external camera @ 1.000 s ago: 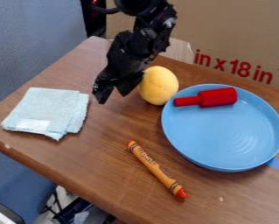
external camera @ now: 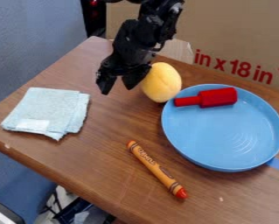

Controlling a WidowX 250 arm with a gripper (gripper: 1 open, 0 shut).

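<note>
My black gripper [external camera: 122, 77] hangs low over the back of the wooden table, its fingers apart and nothing visible between them. Just right of it sits a round pale-yellow object [external camera: 162, 83]. A blue plate [external camera: 223, 140] on the right holds a red roller-like item [external camera: 205, 100] near its upper rim. A folded light-blue cloth [external camera: 48, 110] lies at the left, and an orange crayon [external camera: 156, 169] lies diagonally at the front centre.
A cardboard box [external camera: 235, 44] stands behind the table. The table's left edge borders a grey-blue surface [external camera: 24, 52]. Bare wood [external camera: 107, 140] lies between cloth, crayon and plate.
My gripper has risen slightly and shifted a little toward the right over the last second. The round pale-yellow object has shifted slightly to the right and back; the other objects on the table look unchanged.
</note>
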